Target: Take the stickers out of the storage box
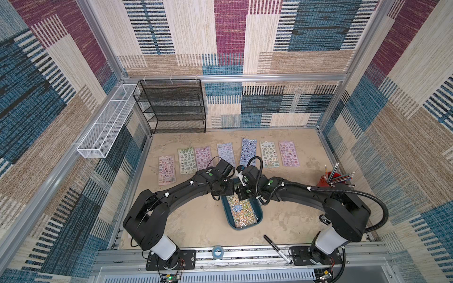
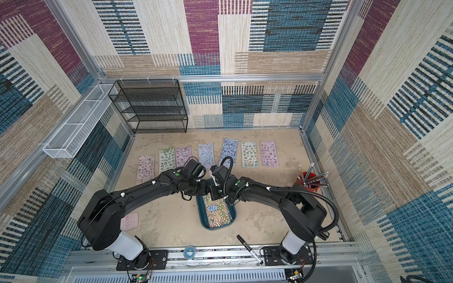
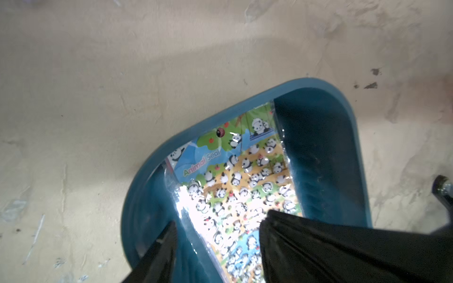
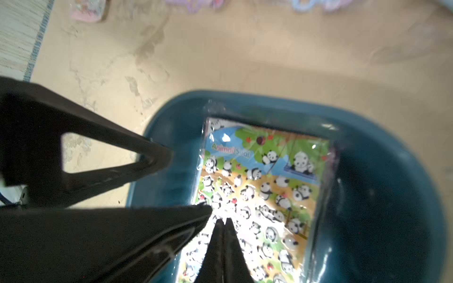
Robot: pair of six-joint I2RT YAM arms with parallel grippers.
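A teal storage box (image 1: pixel 228 214) stands mid-table, holding a panda Animal Seal sticker sheet (image 3: pixel 236 188) in clear wrap. My left gripper is open above the box's far end, empty, with a dark part of the right arm or gripper close at its right. My right gripper is shut over the sheet, nothing visible between its fingers; the other gripper's dark fingers cross the left of that view.
A row of sticker sheets (image 1: pixel 268 154) lies along the back of the table. A red pen cup (image 2: pixel 307 181) stands at the right, a black wire shelf (image 1: pixel 169 106) at the back left. A marker (image 1: pixel 276 247) and tape roll (image 1: pixel 217 252) lie at the front.
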